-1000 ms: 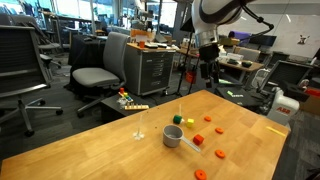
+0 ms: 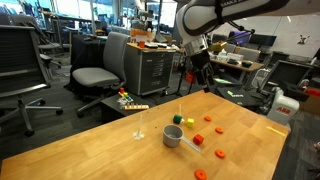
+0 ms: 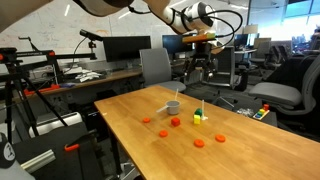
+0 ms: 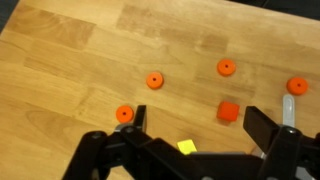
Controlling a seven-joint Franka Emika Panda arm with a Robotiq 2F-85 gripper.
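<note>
My gripper is open with nothing between its fingers, high above the wooden table. In the wrist view, a red block (image 4: 228, 111) lies below, close to the right finger (image 4: 258, 124), and a yellow block (image 4: 187, 146) shows between the fingers, lower down. Exterior view 1 has the gripper (image 2: 199, 82) over the table's far side, well clear of everything on it. A grey metal measuring cup (image 2: 172, 135) stands near the red block (image 2: 198, 140). Behind the measuring cup are the yellow block (image 2: 190, 122) and a green block (image 2: 177, 119).
Several flat orange discs lie scattered, including one disc (image 4: 154, 79) near the wrist view's middle and another disc (image 4: 124, 113) by the left finger. The measuring cup's pale, thin handle (image 4: 288, 108) lies beside the red block. The table's near left part (image 2: 70, 158) is bare.
The arm has changed its pose, and the gripper now hangs somewhat further left in exterior view 1. The objects on the table have not moved.
</note>
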